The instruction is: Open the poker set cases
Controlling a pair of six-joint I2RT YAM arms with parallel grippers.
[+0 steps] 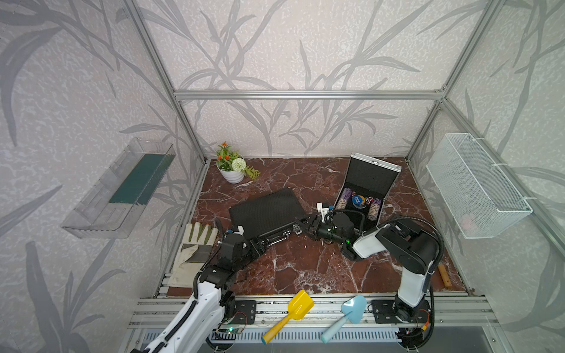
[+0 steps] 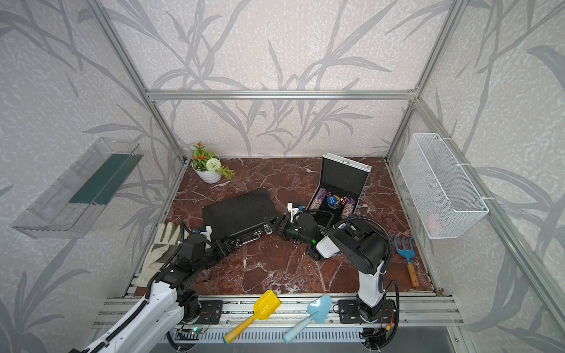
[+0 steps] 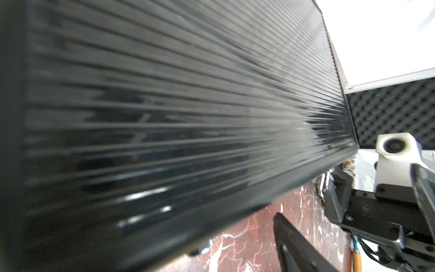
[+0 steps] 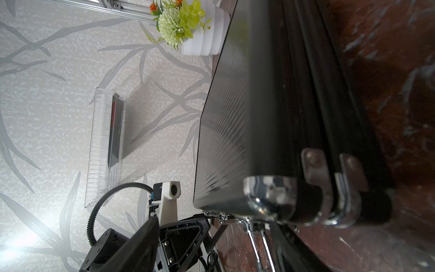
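Observation:
A closed black case [image 1: 264, 209] lies on the marble table, its silver latches and handle [image 2: 248, 238] toward me. An open case [image 1: 370, 176] with chips stands at back right, lid up. My left gripper [image 1: 252, 250] is at the closed case's front left end; in the left wrist view the ribbed lid [image 3: 181, 90] fills much of the frame. My right gripper [image 1: 310, 226] is at its front right corner, close by the metal corner cap [image 4: 267, 195] in the right wrist view. Whether the grippers are open or shut is hard to make out.
A flower pot [image 1: 232, 173] stands at back left, gloves [image 1: 185, 264] at front left, a garden fork [image 2: 406, 253] at right. A yellow scoop [image 1: 300, 303] and blue scoop [image 1: 353, 306] lie on the front rail. A wire basket hangs on the right side wall, a clear plastic tray on the left.

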